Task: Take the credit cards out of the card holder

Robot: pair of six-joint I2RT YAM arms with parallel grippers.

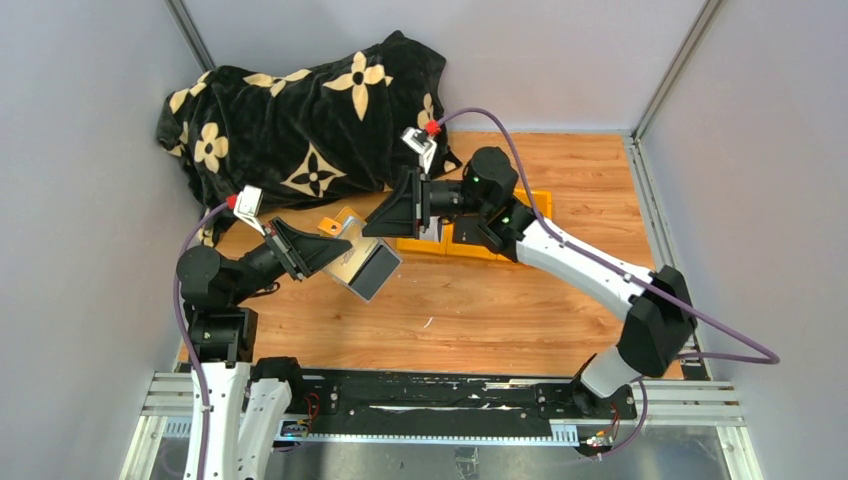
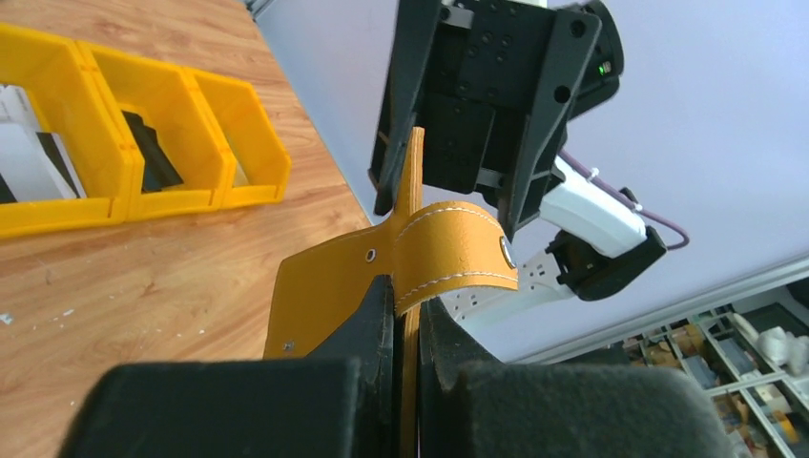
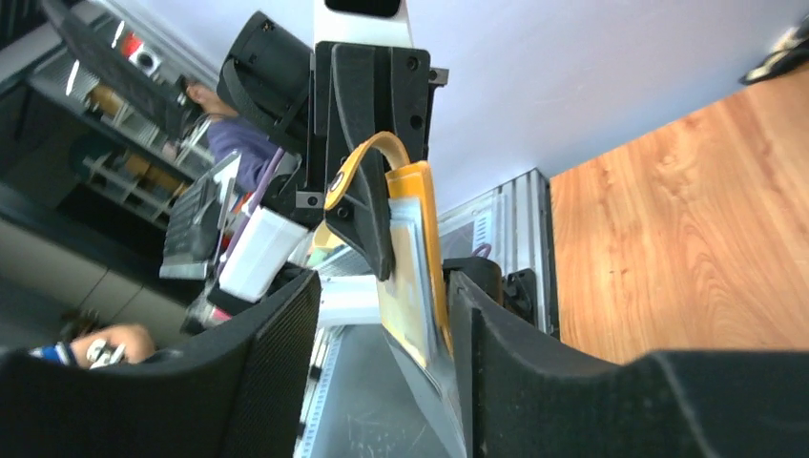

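A tan leather card holder [image 2: 324, 296] with a strap flap [image 2: 456, 248] is gripped by my left gripper, shut on it. In the top view, a stack of cards [image 1: 365, 262], pale and dark, sticks out of the holder toward the lower right; in the right wrist view their edges show along the holder [image 3: 426, 219]. My right gripper [image 1: 380, 225] hangs just beside the holder's top end; in the right wrist view its fingers stand part open on either side of the card stack's lower end.
Yellow bins [image 2: 258, 143] with contents stand at the back behind the right arm. A black patterned cloth [image 1: 290, 130] is heaped at the back left. The wooden table [image 1: 450, 320] is clear in front.
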